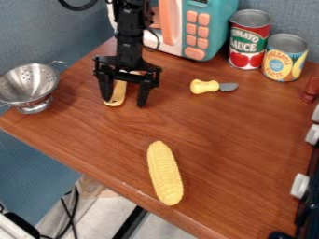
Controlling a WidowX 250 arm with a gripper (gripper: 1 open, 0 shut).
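Observation:
The black arm reaches down from the top, and its gripper (125,93) is low over the left back of the wooden table, its dark fingers on either side of a yellow wooden utensil (114,100), perhaps a spoon, partly hidden by the gripper. Whether the fingers touch it cannot be told.
A steel colander (28,91) sits at the left edge. A yellow-handled spreader (204,87), tomato sauce can (247,44), second can (284,59) and toy microwave (200,23) are at the back. A corn cob (165,174) lies near the front; the middle of the table (230,140) is clear.

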